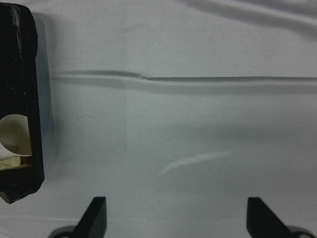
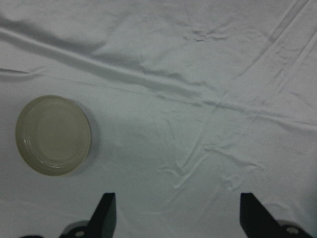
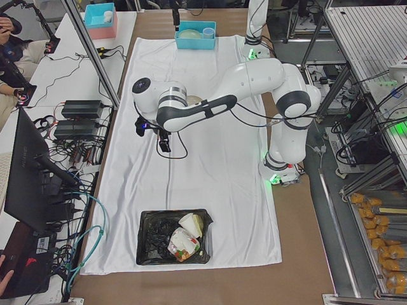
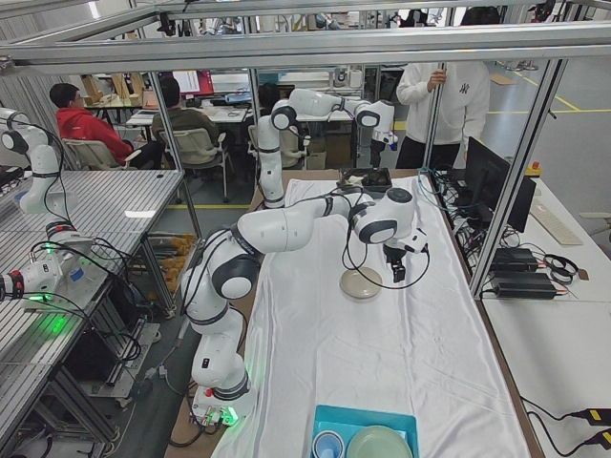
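My left gripper (image 3: 164,145) hangs over the white cloth, open and empty, beside a black bin (image 3: 149,238) (image 1: 15,74) holding cups and food-like waste. My right gripper (image 4: 397,267) is also open and empty, above the cloth near a beige round plate (image 4: 360,282) (image 2: 52,135). In the camera left view the left arm partly hides that plate.
A blue tray (image 3: 195,44) (image 4: 327,412) with a green plate (image 4: 380,444) and blue cup (image 4: 327,447) sits at the far end from the bin. Monitor (image 4: 492,191), cables and frame posts border the cloth. Most of the cloth is clear.
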